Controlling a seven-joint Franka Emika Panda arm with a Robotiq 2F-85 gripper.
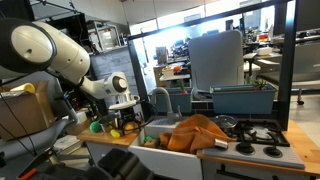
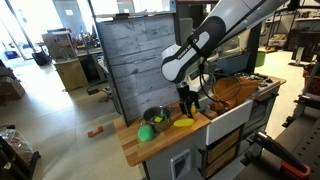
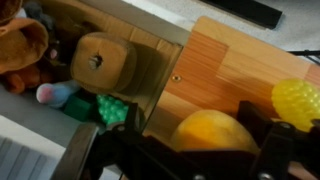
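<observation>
In the wrist view, a rounded orange-yellow object lies on the wooden counter between the fingers of my gripper, which stands open. A bumpy yellow object rests to its right, close by the right finger. From exterior view 1, my gripper is low over the counter left of the sink, with the yellow object beside it. The second exterior view shows the yellow object near the counter's front. Whether either finger touches the orange-yellow object cannot be told.
Just left of the gripper in the wrist view is the sink, holding a brown block-like toy and green grapes. An orange cloth drapes over the sink. A silver pot and a green item stand on the counter.
</observation>
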